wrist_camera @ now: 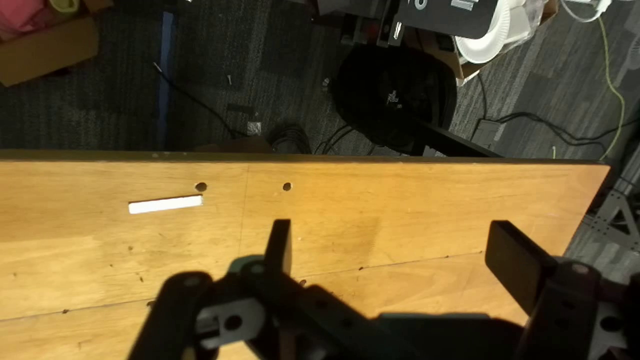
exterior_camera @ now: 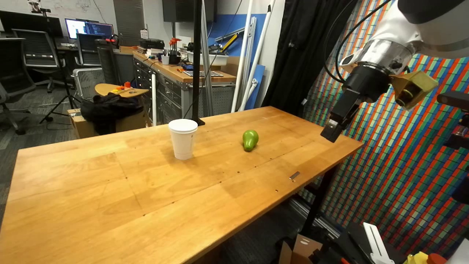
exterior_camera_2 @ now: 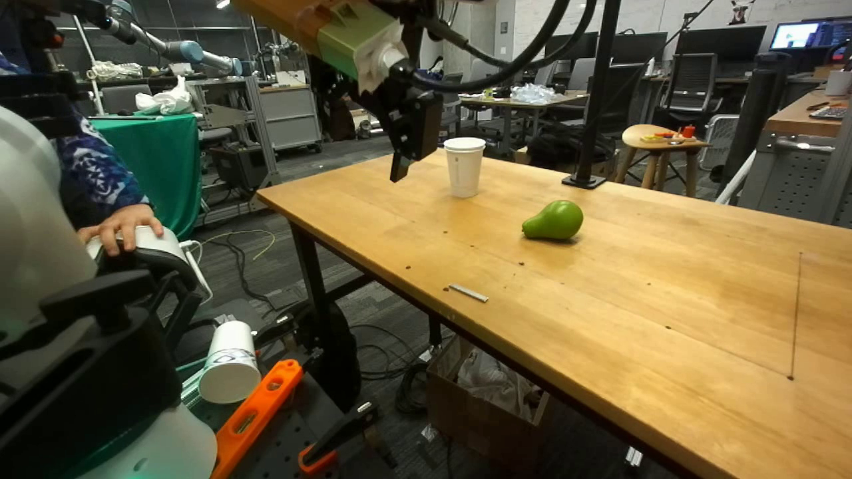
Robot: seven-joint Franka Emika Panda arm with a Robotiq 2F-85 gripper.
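Observation:
A white lidded cup [exterior_camera: 183, 141] stands upright on the wooden table [exterior_camera: 96, 193]; exterior view 2 shows the same cup [exterior_camera_2: 464, 169] toward the far edge. A green pear-shaped fruit [exterior_camera: 250, 140] lies on its side, apart from the cup, and is also plain in the second exterior view as the green fruit [exterior_camera_2: 555, 221]. Above the table's edge, well away from both, hangs my gripper [exterior_camera: 332, 132]. In the wrist view the gripper is open, its fingers wide apart with only bare tabletop seen between them. Neither cup nor fruit appears in that view.
A small flat metal strip [wrist_camera: 165, 204] lies near the table edge. A black upright post [exterior_camera_2: 589, 104] rises at the table's far side. Most of the tabletop is clear. A person's hand [exterior_camera_2: 124, 229] rests on white equipment off the table.

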